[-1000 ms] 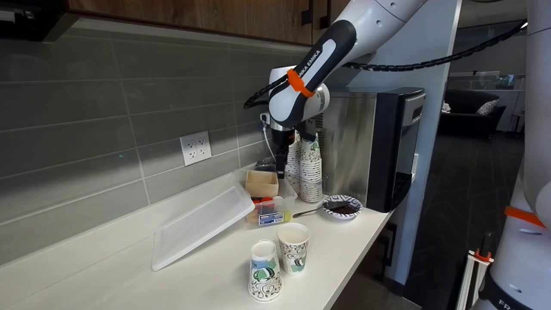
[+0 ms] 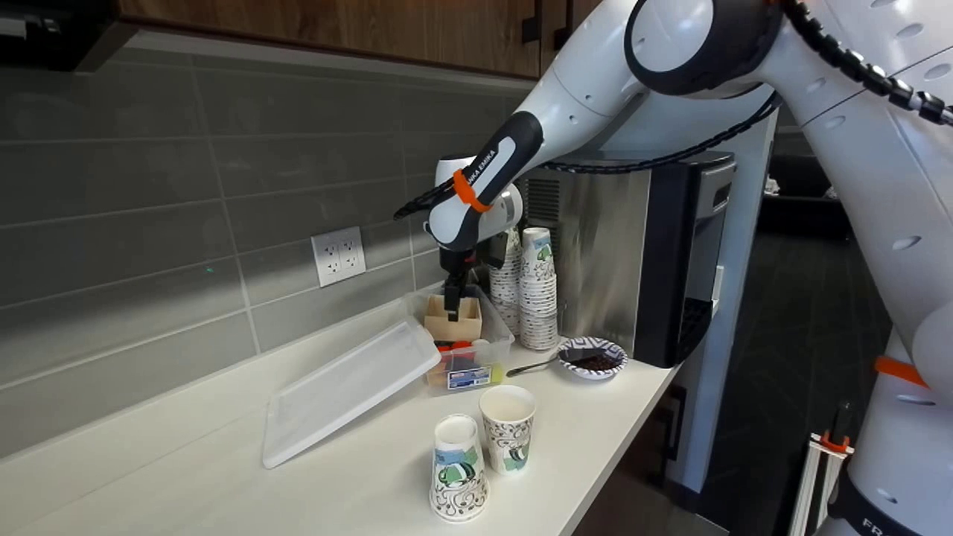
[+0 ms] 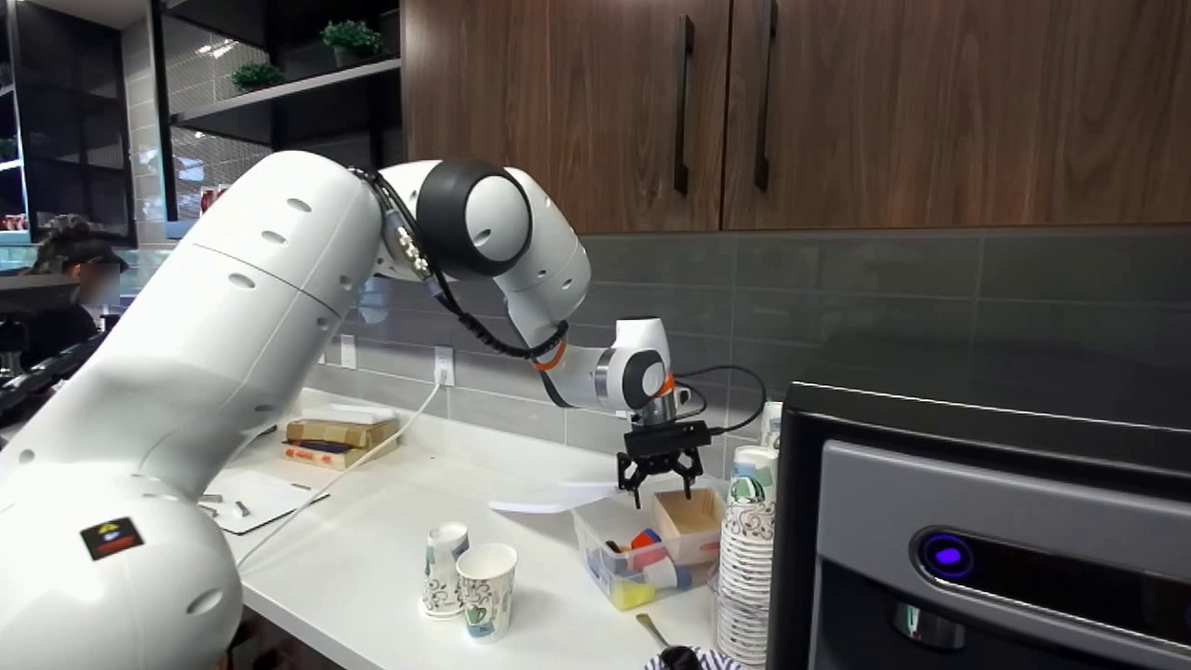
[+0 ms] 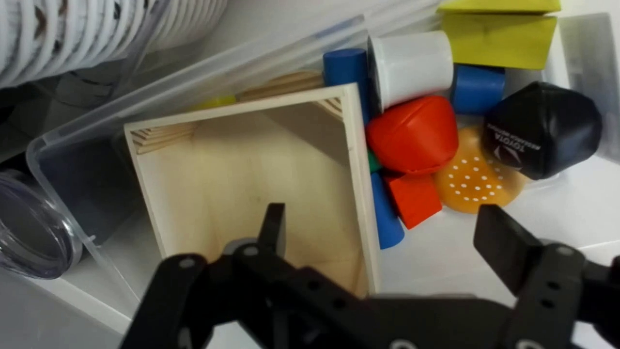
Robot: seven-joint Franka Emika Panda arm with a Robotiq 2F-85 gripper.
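My gripper is open above the clear plastic bin (image 4: 607,87), its fingers wide apart with nothing between them. In the wrist view the right wall of an empty wooden box (image 4: 250,168) runs between the two fingertips. Beside the box lie a red beanbag-like piece (image 4: 413,134), a black one (image 4: 541,129), a red block (image 4: 414,199), blue cylinders (image 4: 347,67), a white cup (image 4: 412,65), an orange dotted piece (image 4: 476,174) and yellow blocks (image 4: 498,39). From exterior view 2, my gripper (image 3: 663,497) hangs at about the height of the box top.
Tall paper cup stacks (image 2: 538,299) stand close to the bin, by a steel machine (image 2: 598,259). A translucent lid (image 2: 353,388) leans on the bin. Two paper cups (image 2: 458,469) and a bowl with a spoon (image 2: 594,359) are in front. In exterior view 2 the left counter has flat boxes and papers on it.
In exterior view 1 my gripper has shifted left, away from the cup stacks, and somewhat lower to the wooden box. The objects on the counter look unmoved.
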